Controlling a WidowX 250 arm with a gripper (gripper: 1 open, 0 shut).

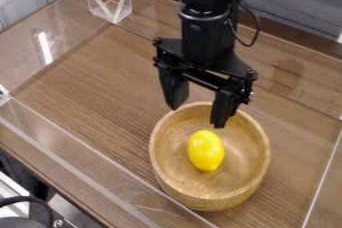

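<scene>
My black gripper (202, 90) hangs from the top centre of the camera view, open, its two fingers spread just above and behind a round tan bowl (246, 180). Inside the bowl lies a yellow oblong object (206, 151), apart from the fingers. Nothing shows between the fingers.
The wooden table (80, 92) is mostly clear on the left. A small clear wire-like or plastic holder (107, 2) stands at the back left. The table's edge runs along the lower left, with dark cables beyond it.
</scene>
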